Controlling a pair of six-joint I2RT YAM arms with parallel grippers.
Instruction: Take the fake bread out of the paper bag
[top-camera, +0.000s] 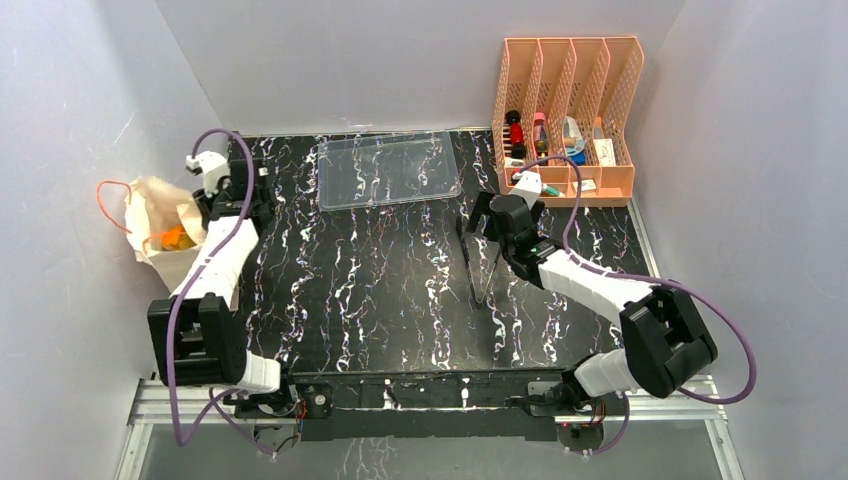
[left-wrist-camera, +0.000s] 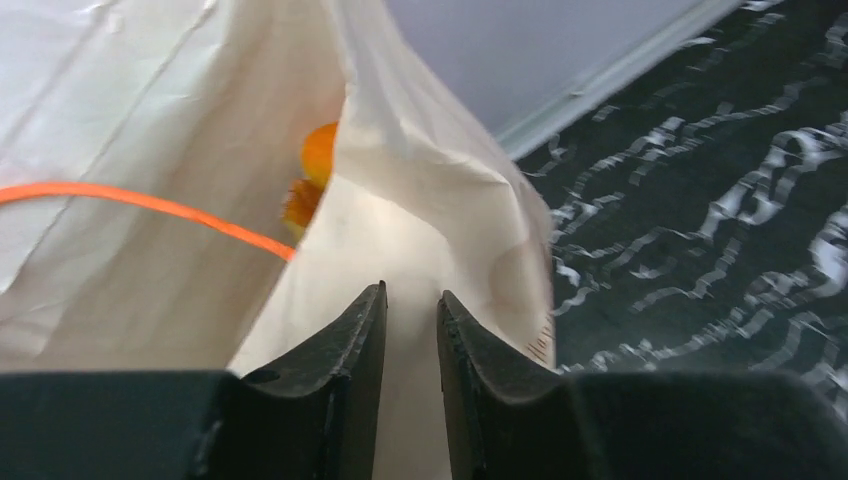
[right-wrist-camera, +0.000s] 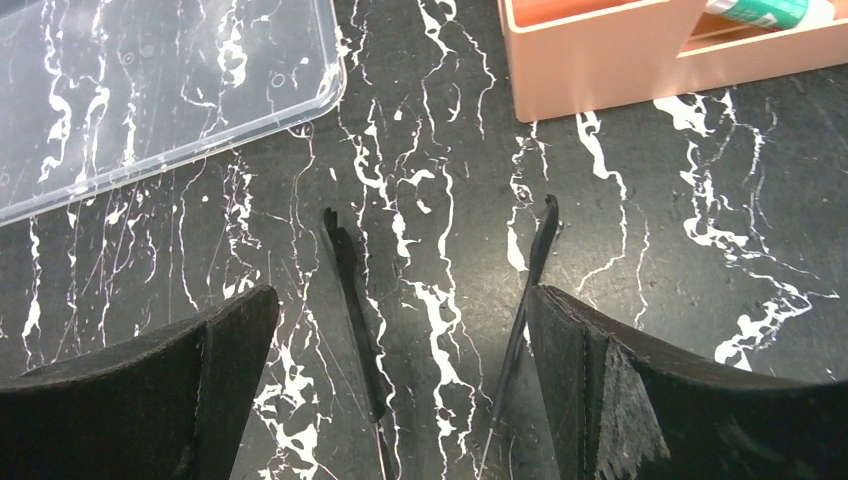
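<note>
The cream paper bag (top-camera: 165, 255) with orange handles stands at the far left. In the left wrist view, orange fake bread (left-wrist-camera: 318, 150) shows inside it, partly hidden behind a paper fold. My left gripper is at the bag's near wall, its fingers a short way apart with cream paper showing in the gap; whether they touch it is unclear. My right gripper stands open over the right part of the table, above a pair of tongs (right-wrist-camera: 353, 320), with nothing between its fingers.
A clear plastic lid (top-camera: 388, 170) lies at the back centre. A pink organiser (top-camera: 610, 190) with small items stands at the back right. The middle and front of the dark marbled table (top-camera: 360, 280) are clear except for the tongs.
</note>
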